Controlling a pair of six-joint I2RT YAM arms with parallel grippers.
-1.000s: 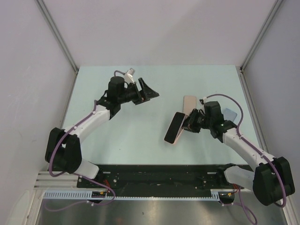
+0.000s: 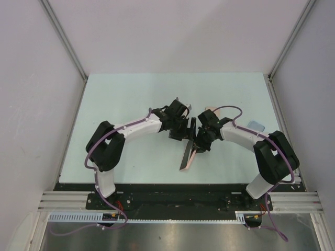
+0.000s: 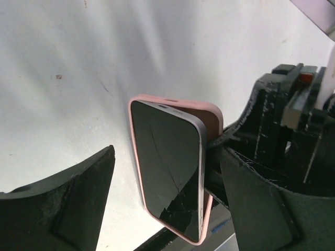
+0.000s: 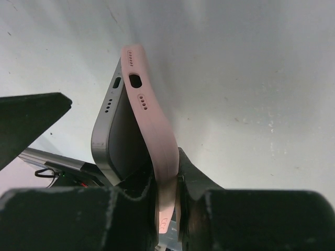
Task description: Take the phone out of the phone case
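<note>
The black-screened phone (image 3: pixel 168 164) sits partly out of its pink case (image 3: pixel 205 111), tipped so that a gap shows along one long side. In the right wrist view, the case (image 4: pixel 153 112) is pinched near its edge by my right gripper, and the phone's silver edge (image 4: pixel 106 110) leans away from it. My left gripper (image 2: pixel 190 128) is open close to the phone. Its fingers (image 3: pixel 78 196) stand on either side of the phone in the left wrist view, apparently without gripping it.
A flat tan item (image 2: pixel 213 111) lies behind the right gripper. A pale blue item (image 2: pixel 256 126) rests toward the table's right side. The two arms are very close together; the left part of the white table (image 2: pixel 120 94) is free.
My left gripper has come right and forward to the phone, still open. The right gripper has shifted left, tilting phone and case more on edge.
</note>
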